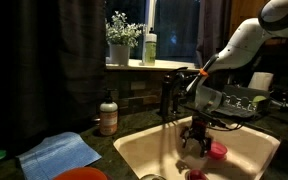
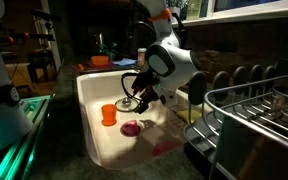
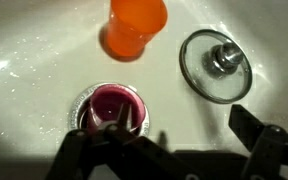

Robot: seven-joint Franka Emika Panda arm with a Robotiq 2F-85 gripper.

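Observation:
My gripper is open above the white sink (image 2: 94, 145), its dark fingers spread wide at the bottom of the wrist view with nothing held between them. A dark pink cup (image 3: 114, 104) sits over the drain ring, partly behind the left finger. Farther off stands an orange cup (image 3: 136, 22), cut by the frame's top edge. To the right lies a round glass lid (image 3: 216, 65) with a metal knob facing up. Exterior view 1 has the gripper (image 1: 192, 137) low inside the basin, beside a pink bowl (image 1: 218, 150).
A black faucet (image 1: 168, 95) rises at the sink's back edge. On the counter are a blue cloth (image 1: 59, 155), a soap bottle (image 1: 108, 115) and a red item (image 1: 82, 174). A dish rack (image 2: 254, 110) borders the basin.

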